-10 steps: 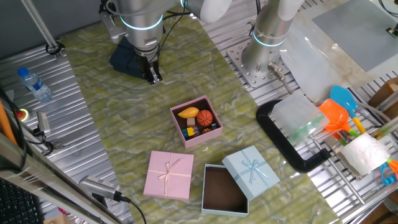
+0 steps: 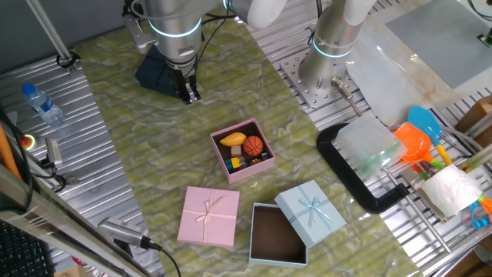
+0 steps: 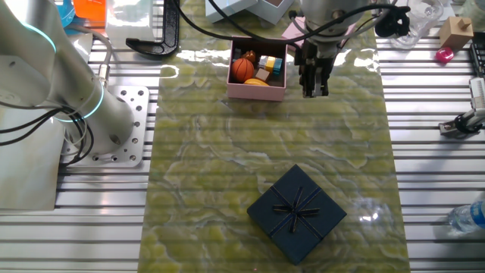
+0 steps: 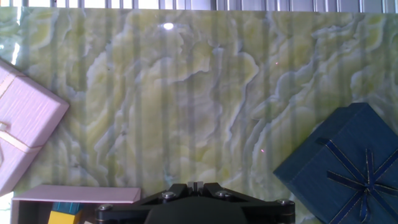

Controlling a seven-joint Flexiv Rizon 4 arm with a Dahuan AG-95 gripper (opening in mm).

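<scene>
My gripper (image 2: 191, 101) hangs above the green marbled mat, between the dark blue box (image 2: 157, 75) and the open pink box (image 2: 257, 163). Its fingertips meet at the bottom of the wrist view, shut with nothing showing between them. Inside the pink box are an orange toy basketball (image 2: 253, 145), a yellow mango-like toy (image 2: 233, 139) and several small blocks. A pink lid (image 2: 208, 230) with a ribbon bow lies flat beside that box. The light blue box (image 2: 277, 245) stands open and empty, its bowed lid (image 2: 311, 212) resting tilted against one edge. A black bow tops the closed dark blue box (image 3: 296, 227).
A black clamp-like frame (image 2: 332, 162) lies along the mat's edge near a clear plastic container (image 2: 370, 144). Toy shovels and the robot base (image 2: 317, 75) stand on that side too. Across the mat is a water bottle (image 2: 43, 105). Bare mat surrounds the gripper's spot.
</scene>
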